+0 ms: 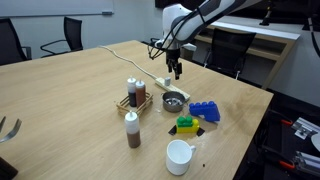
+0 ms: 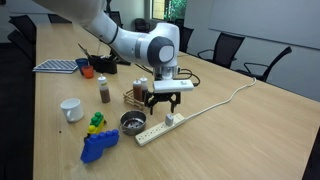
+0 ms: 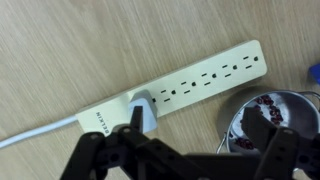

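Observation:
A white power strip (image 3: 210, 76) with a row of outlets lies on the wooden table. On it, towards its cord end, sits a small white plug or adapter (image 3: 149, 110), also seen in exterior view 2 as a white block (image 2: 170, 120). Over the strip hangs my gripper (image 1: 167, 66), its fingers open and nothing between the fingers. In the wrist view one dark finger (image 3: 137, 120) overlaps the edge of the white block, while the other is over the pot. Exterior view 2 shows the gripper (image 2: 163, 106) above the tabletop, close to the block.
A metal pot (image 1: 174, 103) with dark bits inside stands beside the strip. Blue (image 1: 205, 111) and green-yellow (image 1: 186, 126) toys, a white mug (image 1: 179, 157), a bottle (image 1: 132, 129) and a rack of bottles (image 1: 136, 98) stand nearby. The table's left half is mostly clear.

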